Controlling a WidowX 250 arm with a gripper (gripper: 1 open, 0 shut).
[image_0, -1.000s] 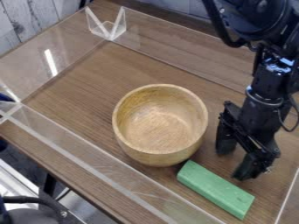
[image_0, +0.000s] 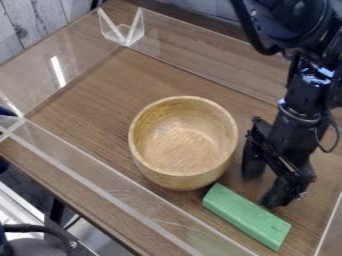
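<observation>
My black gripper (image_0: 275, 168) is low over the wooden surface at the right, just to the right of a round tan bowl (image_0: 183, 138). A green rectangular block (image_0: 247, 219) lies in front of the gripper, below and right of the bowl. Whether the dark fingers are open or shut, or hold anything, is hard to make out.
The wooden surface (image_0: 94, 90) is clear to the left of and behind the bowl. Clear plastic edges run along the front left and back, with a small clear piece (image_0: 123, 30) at the top left.
The gripper has shifted very slightly; the bowl and green block look unmoved.
</observation>
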